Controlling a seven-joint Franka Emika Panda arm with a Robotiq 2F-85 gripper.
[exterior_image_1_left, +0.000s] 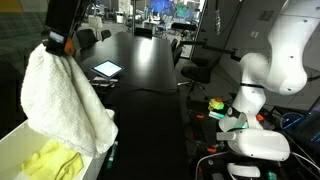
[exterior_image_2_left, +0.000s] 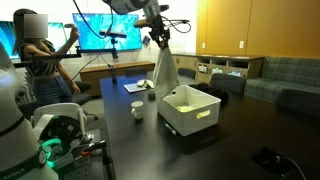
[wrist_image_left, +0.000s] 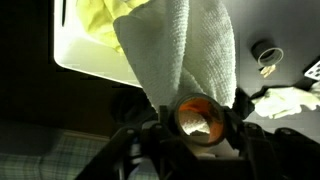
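Observation:
A white cloth (exterior_image_1_left: 66, 100) hangs from my gripper (exterior_image_1_left: 58, 45), which is shut on its upper end. In exterior view 2 the gripper (exterior_image_2_left: 163, 38) is high up, and the cloth (exterior_image_2_left: 165, 75) drapes down to the left end of a white box (exterior_image_2_left: 196, 119). Inside the box lies a yellow cloth (exterior_image_1_left: 52, 162). From the wrist, the white cloth (wrist_image_left: 155, 50) spreads away beneath the gripper and partly covers the box's edge. Whether its lower end touches the box, I cannot tell.
A white cup (exterior_image_2_left: 137, 110) stands on the dark table (exterior_image_2_left: 150, 150) left of the box. Another pale cloth (wrist_image_left: 290, 101) lies at the right of the wrist view. The front part of the table is clear except for a dark object with a cable at the right.

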